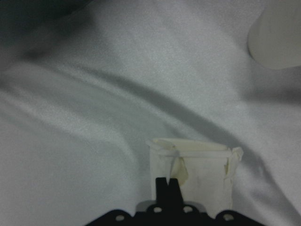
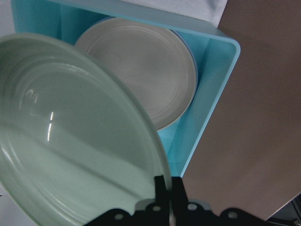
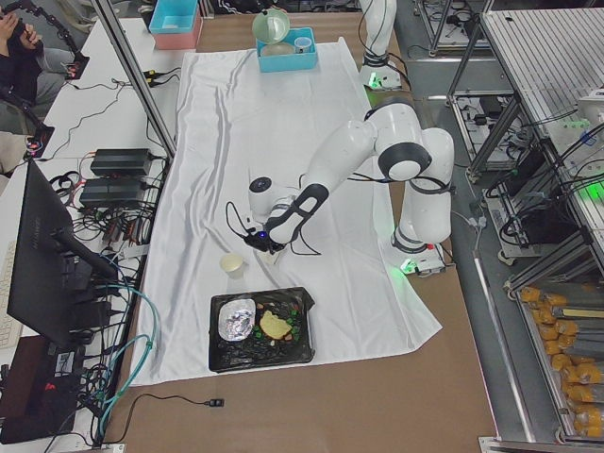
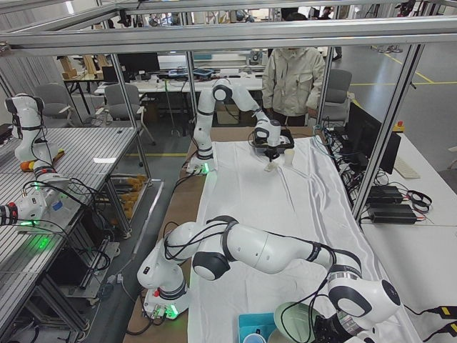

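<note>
My left gripper is shut on a crumpled white paper cup (image 1: pixel 204 174), held low over the white cloth (image 3: pixel 274 123); an upright pale cup (image 3: pixel 232 262) stands nearby. Below them in the camera left view lies a black tray (image 3: pixel 260 355) with a foil piece (image 3: pixel 236 320), a yellow food piece (image 3: pixel 275 326) and green bits. My right gripper is shut on the rim of a pale green plate (image 2: pixel 70 136), tilted over a light blue bin (image 2: pixel 211 80) that holds another round dish (image 2: pixel 136 70).
The middle of the cloth is largely clear. A monitor (image 3: pixel 47 264), cables and black boxes line the left side; a metal frame table (image 3: pixel 533 66) stands to the right.
</note>
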